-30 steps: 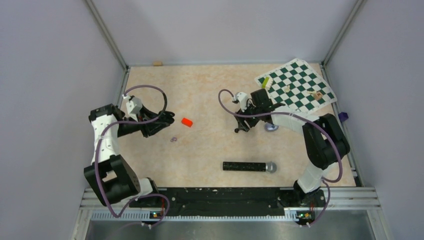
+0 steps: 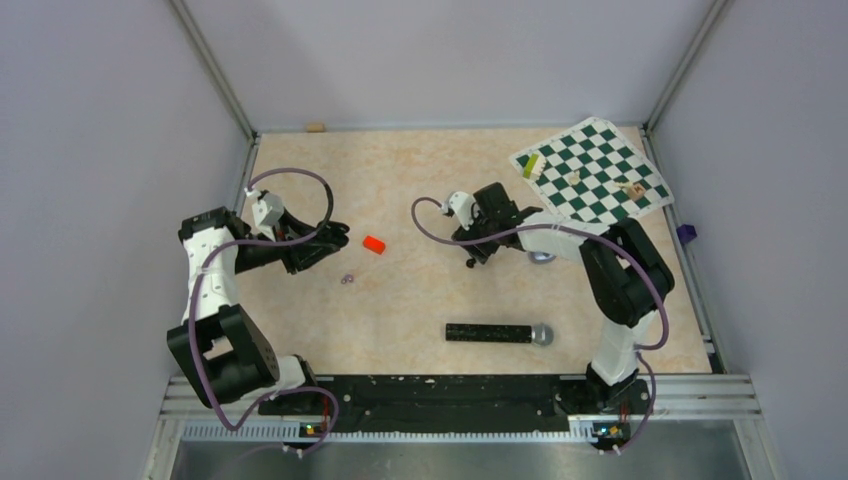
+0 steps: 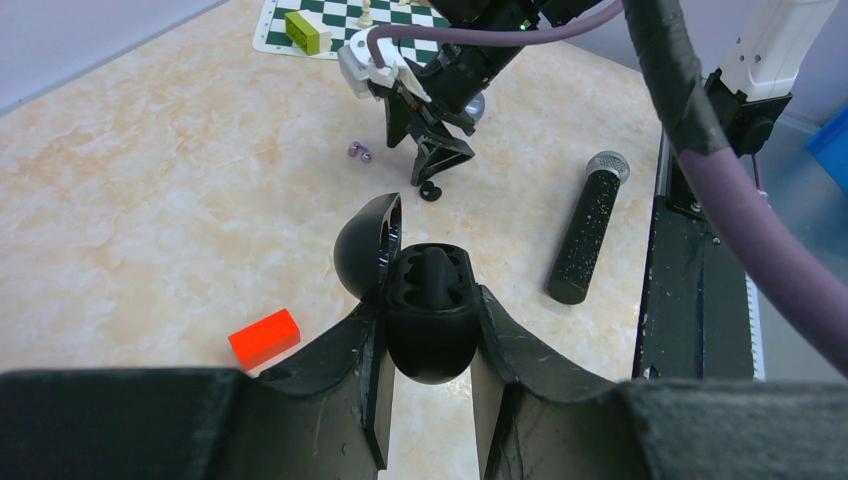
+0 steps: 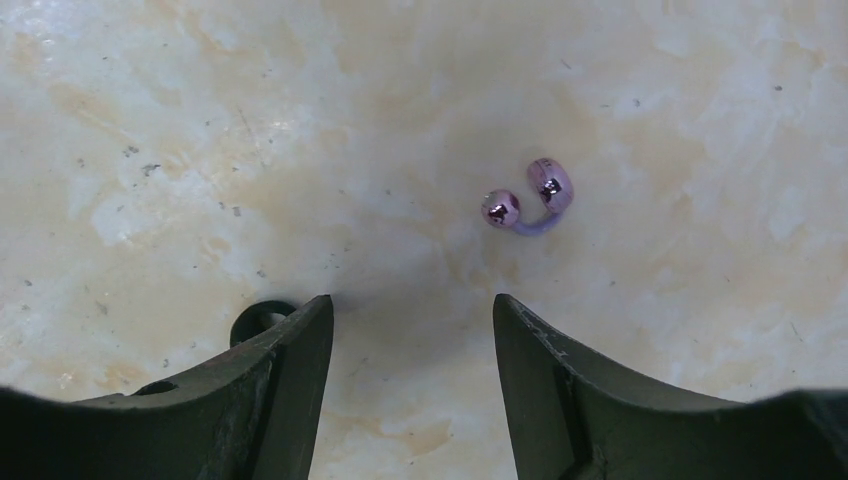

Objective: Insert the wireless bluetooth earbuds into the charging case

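Note:
A black charging case [image 3: 432,335] is clasped in my left gripper, its rounded lid [image 3: 362,245] standing up; a dark shape fills part of its inside, but whether that is an earbud I cannot tell. Over the table's middle, my right gripper is open with nothing between its fingers. A small black curved piece, seemingly an earbud [image 2: 470,263], lies beside it, partly behind the left finger in the right wrist view. One shiny purple clip-shaped earbud [image 4: 551,186] lies ahead of the right fingertips. Another small purple piece [image 2: 347,279] rests near the left arm.
An orange-red block [image 2: 374,245] sits right of the left gripper. A black microphone [image 2: 490,333] lies near the front edge. Beside the right forearm is a rounded lilac object [image 2: 541,257]. A green chequered board [image 2: 600,205] covers the back right. Open table surrounds the centre.
The right arm has shifted left over the table, so its gripper now stands close by the black piece. My left arm and the case have stayed still.

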